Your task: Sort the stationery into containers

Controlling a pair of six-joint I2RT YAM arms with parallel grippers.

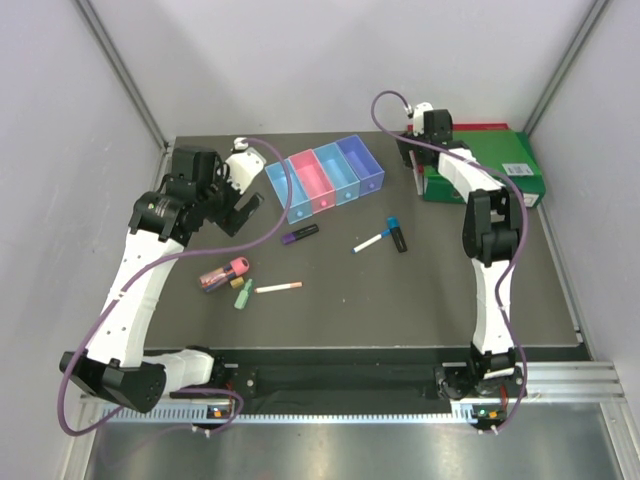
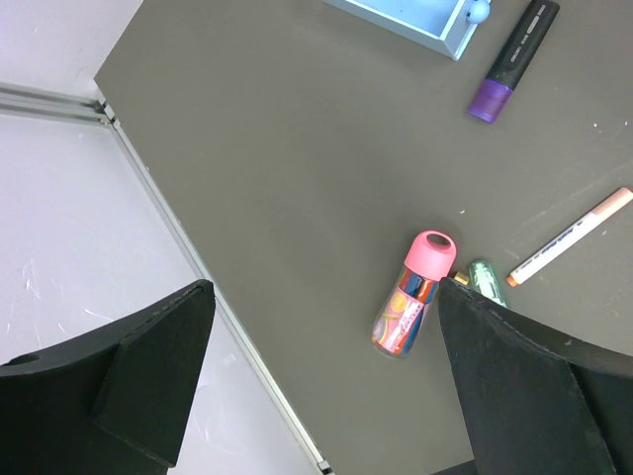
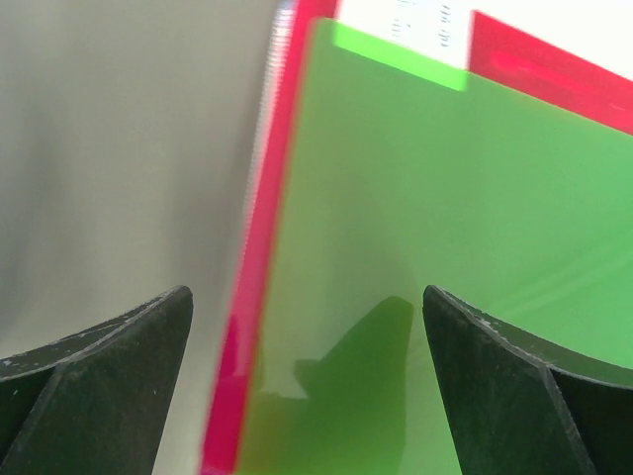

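Observation:
Four joined bins stand at the back: a light blue bin (image 1: 300,213), a pink bin (image 1: 322,203), another light blue bin (image 1: 346,192) and a violet-blue bin (image 1: 372,184). A black highlighter with a purple end (image 2: 514,61), an orange-tipped white marker (image 2: 571,236), a small green bottle (image 2: 486,281) and a pink-capped clear bottle (image 2: 404,307) lie on the table. Farther right are a blue-ended white pen (image 1: 370,243) and a black highlighter with a blue end (image 1: 398,238). My left gripper hangs open above the left side, empty. Open too, my right gripper is over the green box's left edge.
The green box (image 1: 495,150) with red edges (image 3: 259,267) fills the back right corner. A small yellow piece (image 1: 237,282) touches or nearly touches the pink-capped bottle. Bare table (image 1: 340,300) spreads across the front right. White walls enclose the sides.

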